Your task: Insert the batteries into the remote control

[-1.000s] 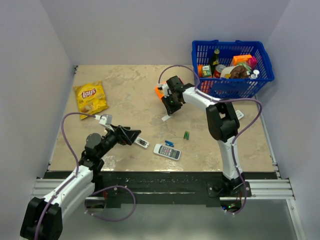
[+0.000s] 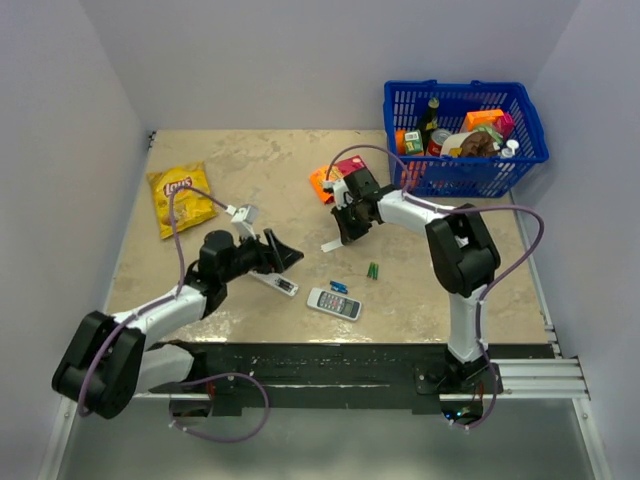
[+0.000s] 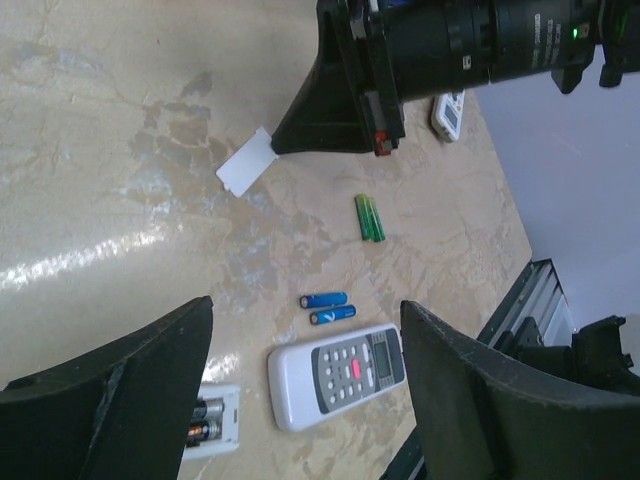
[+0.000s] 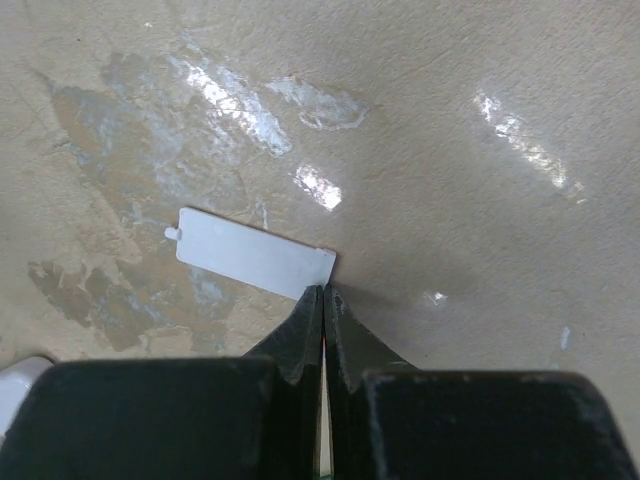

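Note:
A white remote with its back compartment open [image 2: 284, 285] lies near the front of the table, partly under my left gripper [image 2: 284, 259]. Batteries [image 3: 205, 421] show inside that compartment in the left wrist view. The left gripper's fingers [image 3: 165, 370] stand wide apart, nothing between them, above the table. My right gripper is shut, its tips touching one end of a thin white battery cover [image 4: 250, 250]. How far the cover is off the table is hard to tell.
A second remote, buttons up [image 2: 334, 304], lies right of the open one. Blue batteries [image 3: 323, 300] and green batteries [image 3: 369, 217] lie loose nearby. Chips bag [image 2: 181, 198] at left, orange packet [image 2: 321, 184] behind the right gripper, blue basket [image 2: 460, 178] at back right.
My left arm has swung right and toward the back, its gripper now over the open remote. The right gripper has shifted slightly right and toward the front, and the white cover has shifted toward the front.

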